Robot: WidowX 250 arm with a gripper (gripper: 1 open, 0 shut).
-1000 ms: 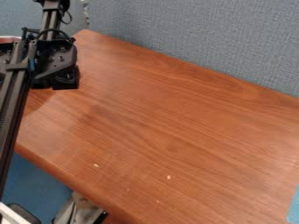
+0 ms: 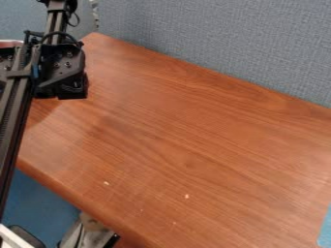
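The black robot arm (image 2: 58,68) stands at the upper left, over the far left end of a brown wooden table (image 2: 181,136). A long dark rail runs down the left side of the view. I cannot make out the gripper's fingertips among the dark parts, so its state does not show.
The tabletop is bare apart from small pale specks. A grey-blue partition (image 2: 233,48) runs behind it. Blue floor (image 2: 39,203) shows past the near left edge, with some equipment at the bottom left.
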